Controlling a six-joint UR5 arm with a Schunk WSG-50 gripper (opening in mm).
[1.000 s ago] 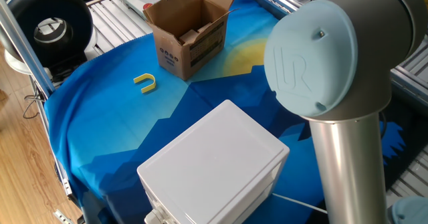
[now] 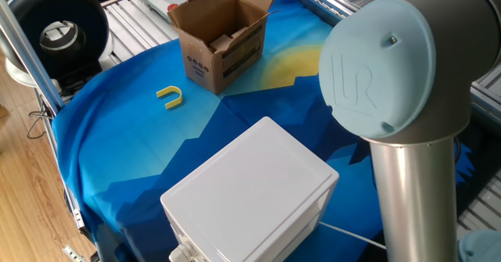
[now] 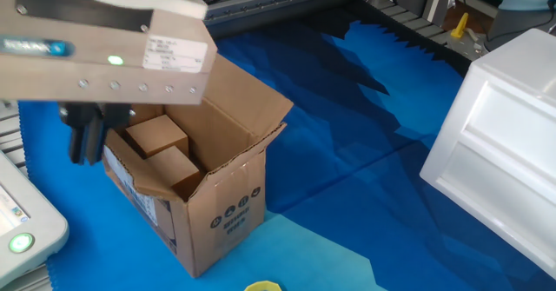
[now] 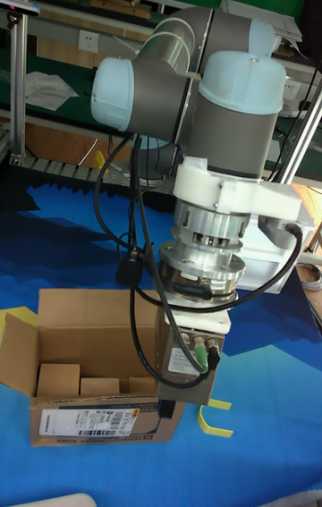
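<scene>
An open cardboard box [image 3: 230, 208] stands on the blue cloth with several smaller brown cartons [image 3: 158, 136] inside. My gripper [image 3: 87, 145] points down, by the box's left side in exterior view 2; its black fingers [image 3: 78, 143] look close together, but their gap is hard to judge. Nothing shows held. In exterior view 3 the gripper's housing [image 4: 189, 359] overlaps the box's right end, and the fingertips are mostly hidden. A yellow U-shaped piece [image 2: 170, 98] lies flat on the cloth, apart from the box. A white drawer unit [image 2: 250, 188] stands on the cloth's other side.
A control pendant [image 3: 26, 226] with a green-lit button lies at the table's edge beside the box. Raised flaps [image 3: 248, 100] surround the box's mouth. Bare cloth [image 2: 125, 148] lies around the yellow piece. A black round object [image 2: 63, 31] stands off the cloth at the far left.
The arm's joint in exterior view 1 has shifted slightly to the right. The gripper's housing at the top has moved a little as well. The box, yellow piece and drawer unit have stayed put.
</scene>
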